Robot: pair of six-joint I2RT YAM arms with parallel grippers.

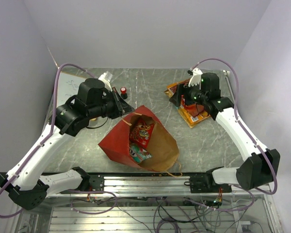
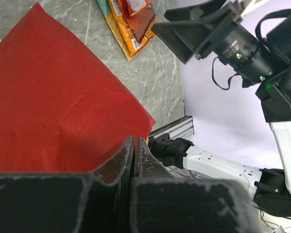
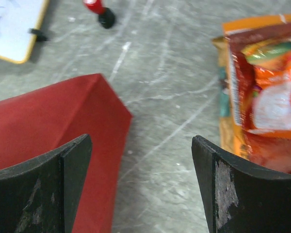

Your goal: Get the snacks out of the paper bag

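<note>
The red paper bag (image 1: pixel 117 143) lies on its side at the front middle, its tan mouth facing front right. Inside it a red snack packet (image 1: pixel 141 133) and a green-white packet (image 1: pixel 139 153) show. My left gripper (image 1: pixel 132 111) is shut at the bag's upper edge; in the left wrist view the red bag (image 2: pixel 63 97) lies right by its fingers (image 2: pixel 117 162), and what they pinch is mostly hidden. My right gripper is open, empty, and hangs between the bag and a pile of snack packets (image 1: pixel 193 116) on the right.
A small red-capped bottle (image 1: pixel 123 92) stands behind the bag. At the back left lies a whiteboard (image 1: pixel 67 89), partly behind the left arm. The grey tabletop (image 1: pixel 150 87) is bare between bag and pile.
</note>
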